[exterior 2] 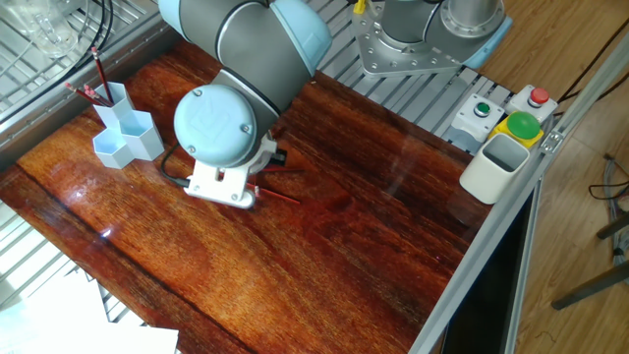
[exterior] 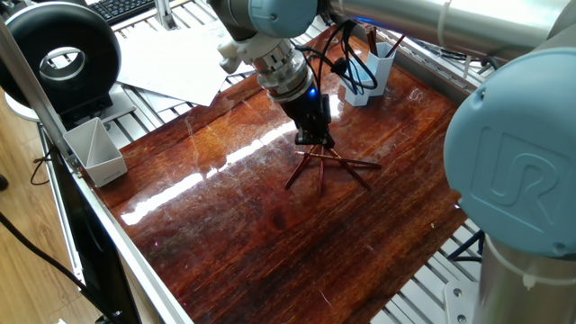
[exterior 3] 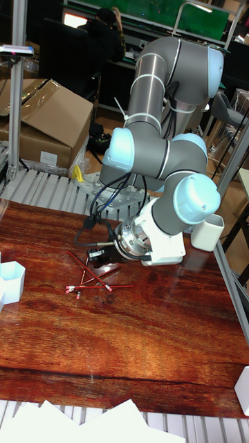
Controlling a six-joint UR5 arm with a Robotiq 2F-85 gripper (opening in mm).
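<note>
Several dark red pencils (exterior: 357,164) lie crossed in a loose pile on the brown wooden board (exterior: 225,243). My black gripper (exterior: 315,142) points down at the pile's far end in exterior view 1, its tips close over the pencils. From exterior view 3 the gripper (exterior 3: 95,257) is at the pile's upper edge, with pencils (exterior 3: 111,286) spreading below it. The wrist covers the gripper in exterior view 2, where only a few pencil ends (exterior 2: 278,195) show. The gap between the fingers is too dark and small to judge, and so is any contact with a pencil.
A pale hexagonal holder (exterior 2: 129,130) with several pencils in one cell stands near one board corner. A white box (exterior: 94,153) is at the board's left edge in exterior view 1. One white cup (exterior 2: 494,169) stands beside the emergency buttons (exterior 2: 524,125). Much of the board is bare.
</note>
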